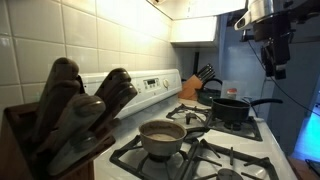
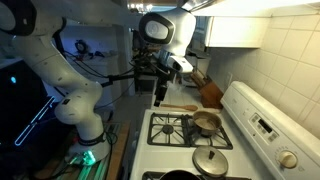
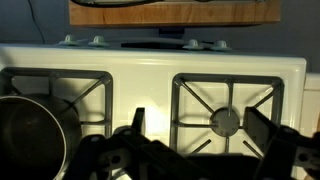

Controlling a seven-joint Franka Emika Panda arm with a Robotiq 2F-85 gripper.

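Note:
My gripper hangs above the white stove [image 3: 142, 90], its two dark fingers spread wide at the bottom of the wrist view with nothing between them. In the first exterior view the gripper [image 1: 275, 70] is high at the right, well clear of the cookware. A black pot [image 1: 232, 110] sits on a burner below and left of it there; part of that black pot [image 3: 28, 135] shows at the left of the wrist view. Nearer the first camera is a brownish pot [image 1: 160, 132], open on top. A lidded pan [image 2: 210, 160] stands by the back panel.
A bare burner [image 3: 225, 122] lies beneath the gripper. The back panel with knobs [image 2: 262, 125] runs along the wall. A knife block [image 1: 70, 120] with several handles stands at the near end. Wooden counter edge [image 3: 175, 14] lies beyond the stove front.

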